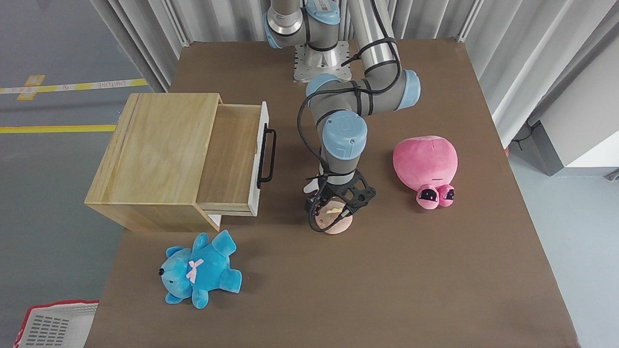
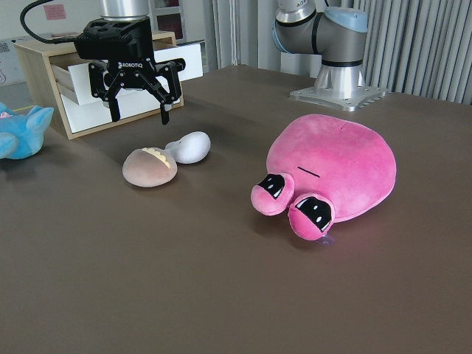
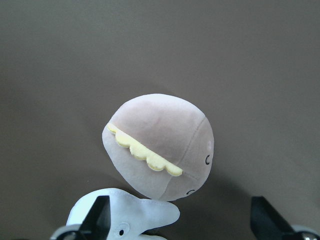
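Observation:
My black gripper [image 2: 140, 114] is open, its fingers apart with nothing between them, hanging above and slightly left of two small plush toys on the brown table. A beige round plush [image 3: 157, 140] with a yellow frill lies centred under it in the wrist view. A white plush [image 3: 122, 215] with a black eye lies right beside it, partly behind a fingertip there; in the front view the arm covers much of both toys.
A wooden box [image 1: 151, 151] with its drawer [image 1: 229, 162] pulled out stands left. A blue bear [image 1: 206, 269] lies front left, a pink plush [image 1: 423, 162] right. The front middle of the table is clear.

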